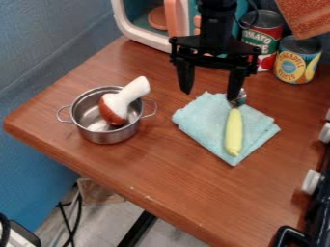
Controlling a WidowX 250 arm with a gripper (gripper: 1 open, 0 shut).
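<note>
My black gripper [209, 79] hangs over the back middle of the wooden table, fingers apart and pointing down, with nothing seen between them. Below and to its right, a light blue cloth [203, 121] lies flat, with a pale yellow handled utensil [233, 133] on it; its metal end sits near the right finger. At the left, a steel pot [111, 135] holds a white-and-brown brush-like object [123, 101].
At the back stand a red can [261, 39], a yellow-labelled can [296, 63] and a teal-and-white open box [142, 29]. A black stove-like appliance [312, 207] lines the right edge. The table's front left is clear.
</note>
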